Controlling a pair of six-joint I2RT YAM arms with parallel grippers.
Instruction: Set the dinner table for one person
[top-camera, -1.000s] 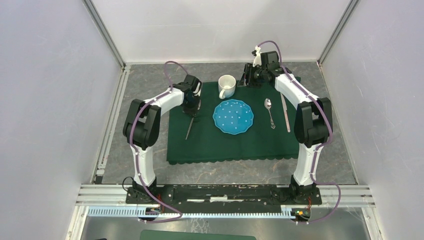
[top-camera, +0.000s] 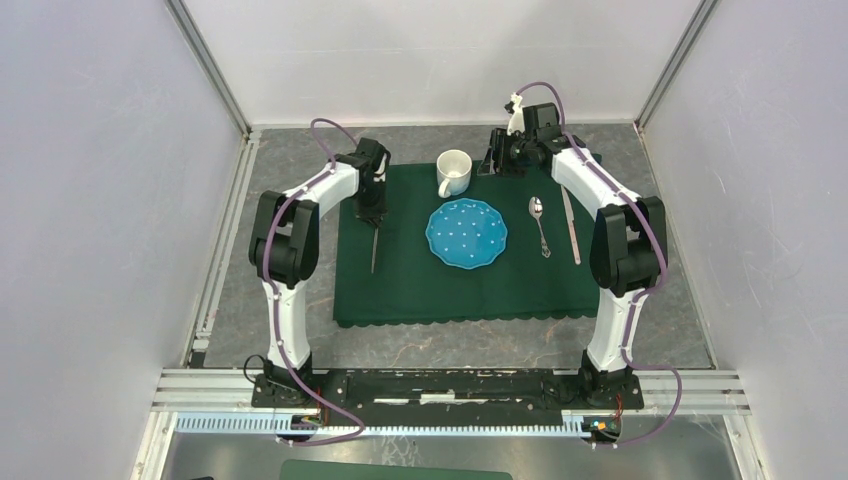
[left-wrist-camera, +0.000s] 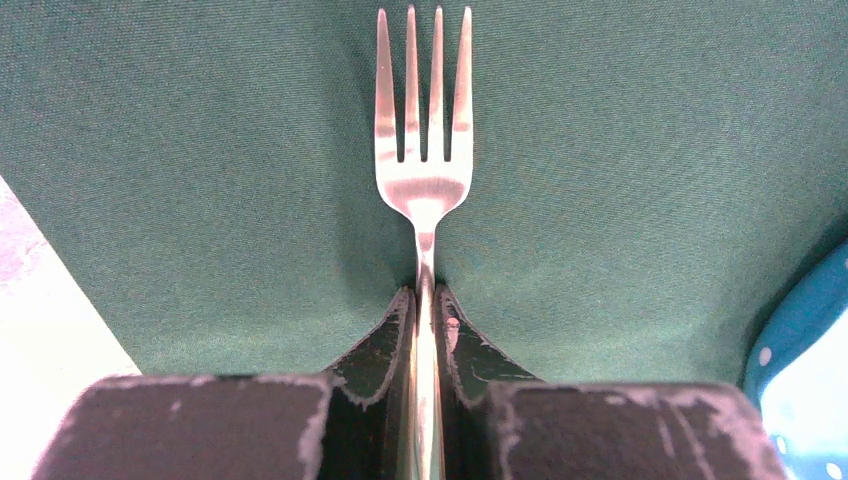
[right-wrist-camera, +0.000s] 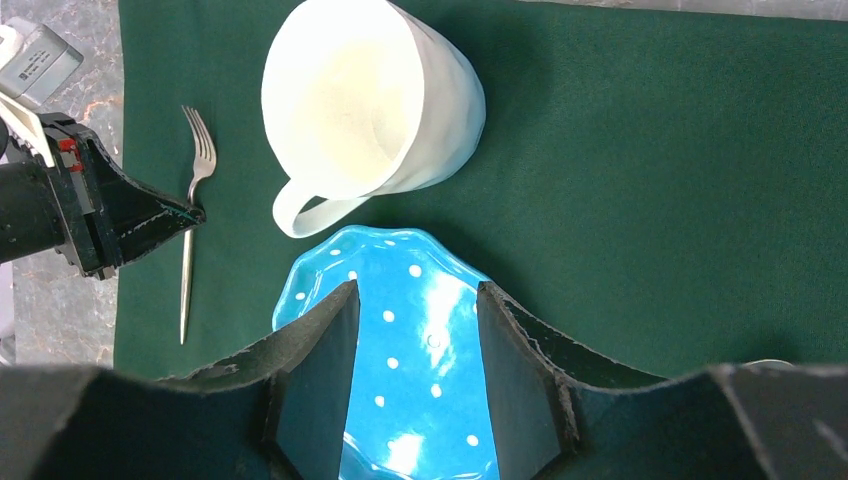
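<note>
In the left wrist view my left gripper is shut on the handle of a silver fork (left-wrist-camera: 424, 185), tines pointing away. From above, the fork's handle (top-camera: 375, 252) runs toward the front on the left side of the green cloth (top-camera: 420, 295). My right gripper stands part open, empty, right of the white mug (top-camera: 454, 172) near the back edge. The blue dotted plate (top-camera: 467, 233) lies in the middle, with the mug behind it. To its right are a spoon (top-camera: 540, 225) and a knife (top-camera: 571, 227), side by side.
Grey marbled tabletop (top-camera: 440, 350) borders the cloth, with pale walls on three sides. The cloth's front strip is free. Between the fork and the plate there is a bare gap.
My left gripper has shifted left and slightly back with the fork, whose slant has straightened to nearly upright in the top view. The right arm, plate, mug, spoon and knife look unmoved.
</note>
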